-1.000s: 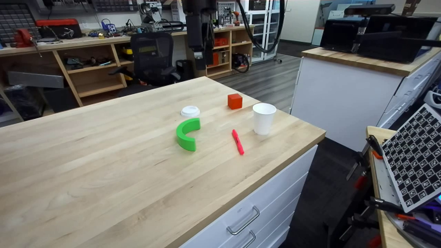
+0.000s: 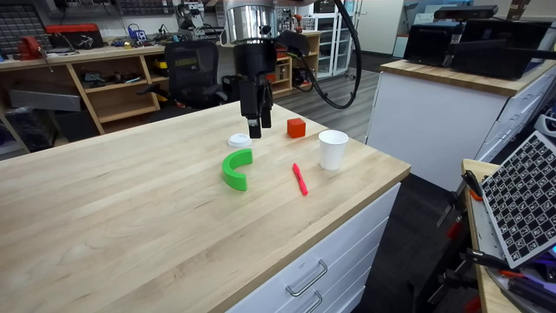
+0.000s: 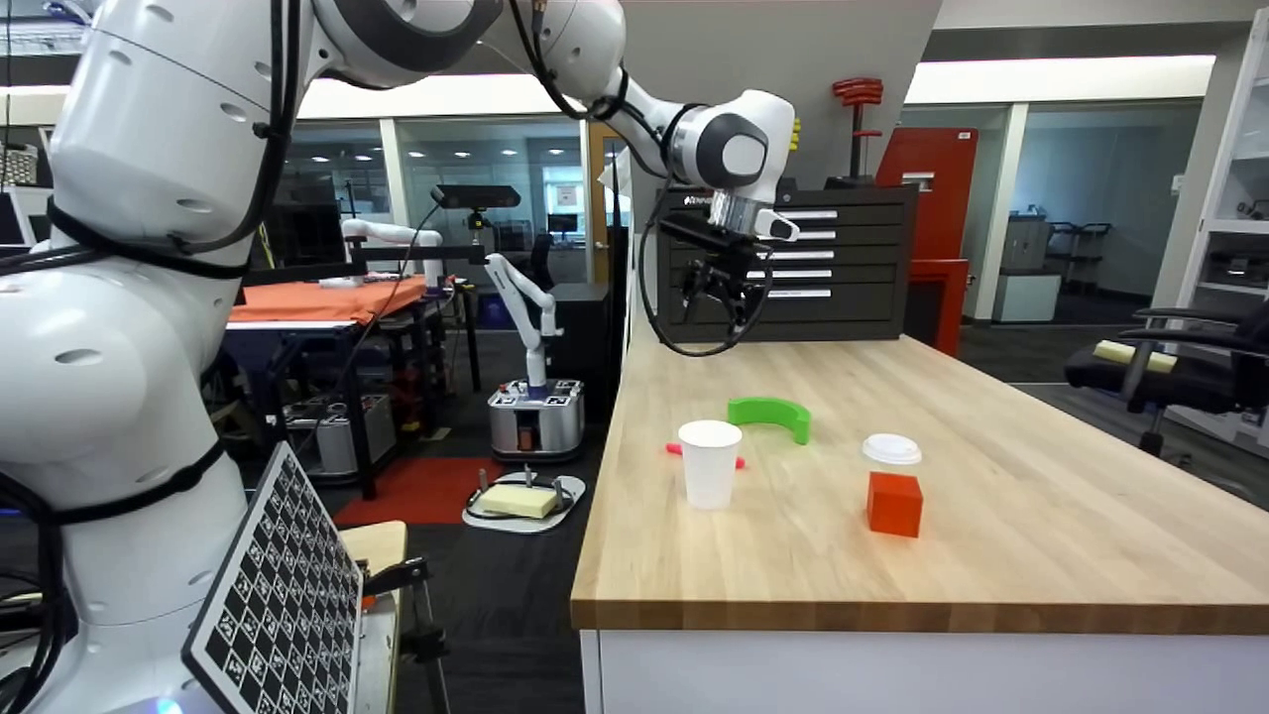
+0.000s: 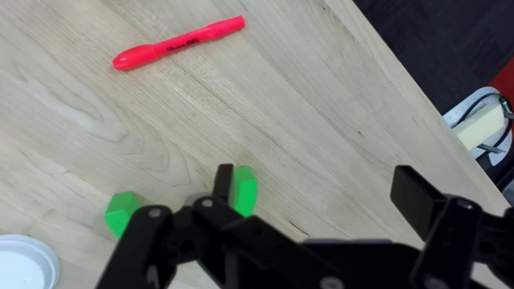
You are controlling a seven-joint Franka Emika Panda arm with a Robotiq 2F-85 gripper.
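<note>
My gripper is open above the wooden table, with nothing held between its fingers. In the wrist view its left finger covers part of a green arc-shaped block (image 4: 121, 212), whose two ends show on either side. The whole arc (image 2: 233, 168) lies on the table in exterior view 1, below the gripper and apart from it. A pink-red marker (image 4: 178, 43) lies flat further off. Near the table's edge a white cup (image 2: 332, 150) stands upright. A red cube (image 2: 296, 128) and a white lid (image 2: 239, 140) rest on the table too.
The wooden tabletop (image 2: 120, 208) is bare over its large left part in exterior view 1. Its edge drops to white drawers (image 2: 323, 255) on the near side. A dark tool chest (image 3: 821, 268) stands at the table's far end in exterior view 2.
In exterior view 1 my gripper has come down from above the table's back toward the tabletop. The objects on the table have not moved.
</note>
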